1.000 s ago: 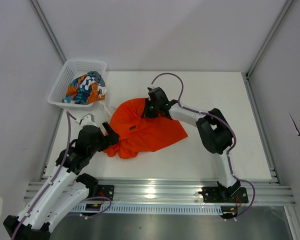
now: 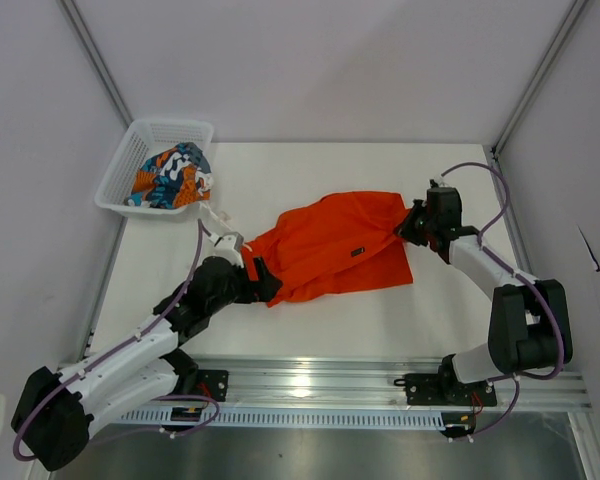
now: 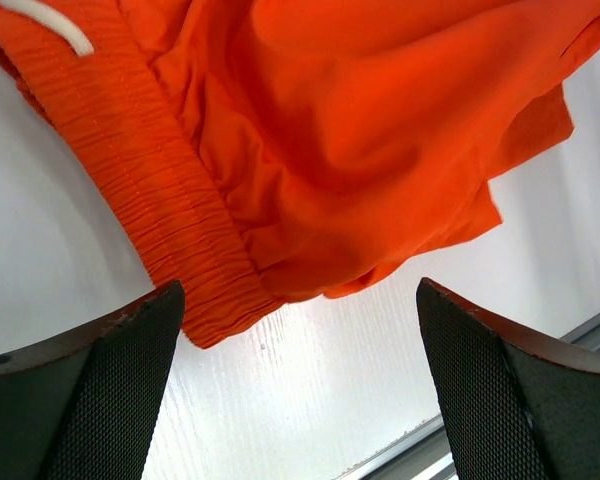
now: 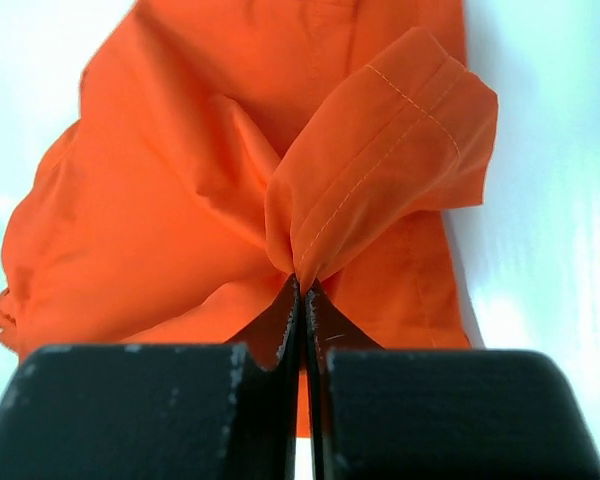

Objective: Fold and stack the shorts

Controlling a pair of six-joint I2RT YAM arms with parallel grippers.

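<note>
Orange shorts lie spread and creased across the middle of the table. My left gripper stands open over their left end; in the left wrist view the ribbed waistband with a white drawstring lies just beyond its empty fingers. My right gripper is shut on a bunched, stitched fold at the shorts' right end.
A white basket with blue and orange patterned cloth sits at the back left. The table is bare behind, in front of and at the right of the shorts.
My right gripper has moved far to the right with the shorts' fold, stretching the shorts out sideways. My left gripper has moved right and slightly toward the front.
</note>
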